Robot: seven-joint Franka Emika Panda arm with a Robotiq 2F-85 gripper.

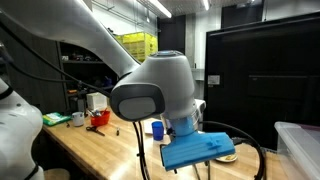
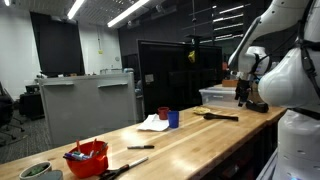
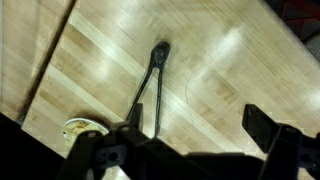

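My gripper stands open above the wooden table, its two dark fingers wide apart and nothing between them. Ahead of them in the wrist view lies a black tong-like tool [image 3: 160, 56], its two thin legs spreading towards the gripper. A round dish with yellowish contents [image 3: 82, 129] is at the lower left of that view. In exterior view 1 the blue-sided hand hangs over the table and partly covers a plate of yellow food [image 1: 229, 157].
A blue cup [image 2: 173, 119], a red cup [image 2: 163, 112] and a white cloth [image 2: 153, 124] stand mid-table. Nearer the left end are a red bowl [image 2: 88, 158] and several dark-handled utensils. A clear plastic bin [image 2: 222, 97] sits at the far side. Bare table lies between.
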